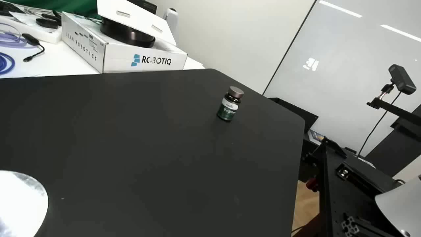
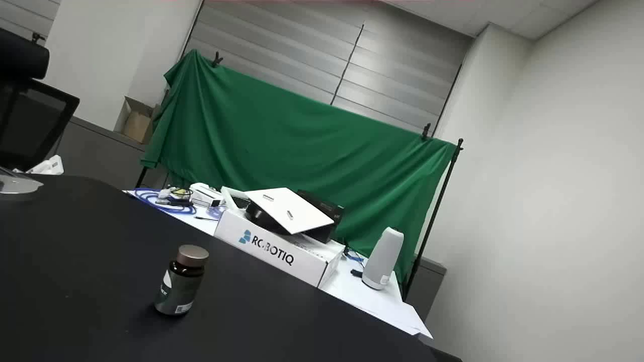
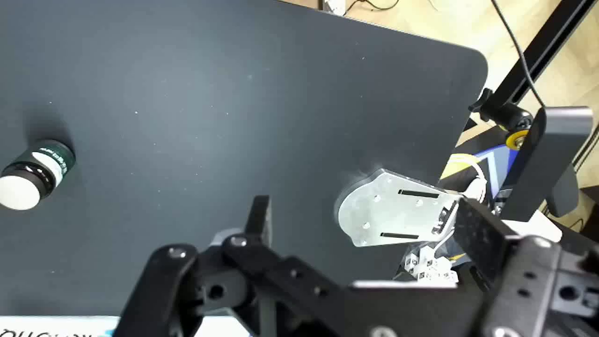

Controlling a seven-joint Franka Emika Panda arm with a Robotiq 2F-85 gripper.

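Note:
A small dark bottle (image 1: pixel 229 106) with a brown cap and a green and white label stands upright on the black table (image 1: pixel 150 150). In exterior view 2 the same bottle (image 2: pixel 180 283) is in the left foreground. Seen from above in the wrist view, the bottle (image 3: pixel 45 168) lies near the left edge. My gripper is open, its two fingers wide apart and nothing held between them. It hangs above the table, well away from the bottle. Neither exterior view shows the gripper.
A metal plate (image 3: pixel 393 210) is at the table's edge, below the gripper. A camera on a stand (image 3: pixel 547 157) rises beyond that edge. Behind the table sits a white Robotiq box (image 1: pixel 146 59) with a tilted panel on top. Most of the tabletop is bare.

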